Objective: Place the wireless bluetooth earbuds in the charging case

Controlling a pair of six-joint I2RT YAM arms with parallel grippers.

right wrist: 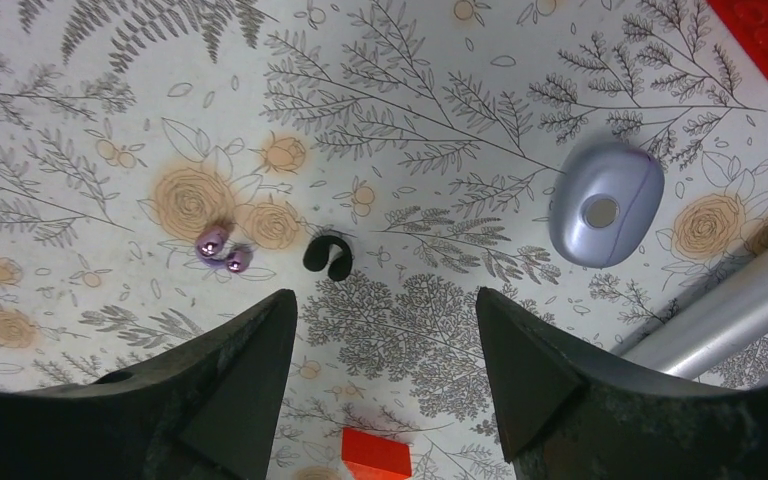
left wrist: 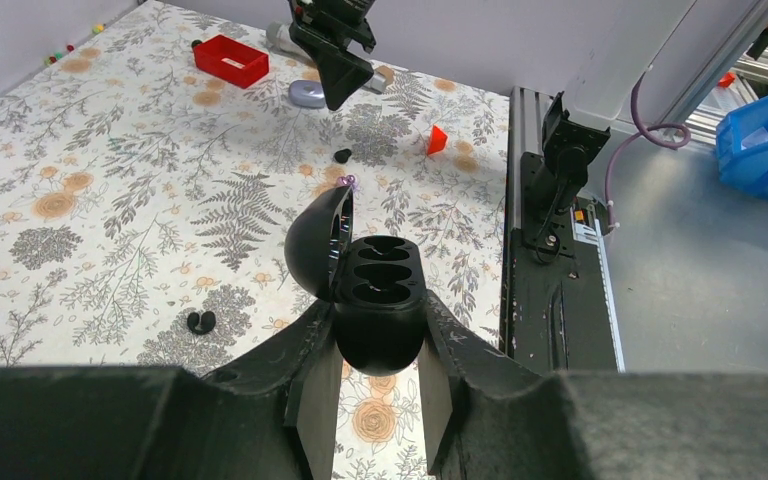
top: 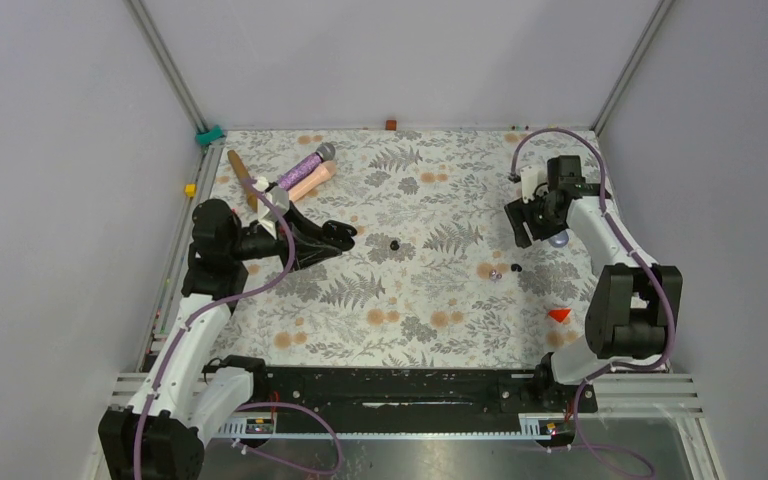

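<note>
My left gripper [top: 332,243] is shut on the black charging case [left wrist: 380,300], held above the left side of the table. Its lid stands raised, and the empty-looking hollows face up in the left wrist view. One small black earbud [top: 394,245] lies on the cloth right of the case. A second black earbud [right wrist: 328,255], curved like a C, rests on the right side of the table. Over that side hangs my right gripper, fingers apart with only cloth and small things visible below, the second earbud just beyond its left fingertip.
Close to the second earbud is a purple metallic piece [right wrist: 222,248]. A lilac mouse-shaped object [right wrist: 607,205], a red tray [left wrist: 231,61] and an orange-red wedge [top: 559,314] lie on the right side. A purple microphone [top: 298,172] lies behind the left arm. Mid-table is mostly bare.
</note>
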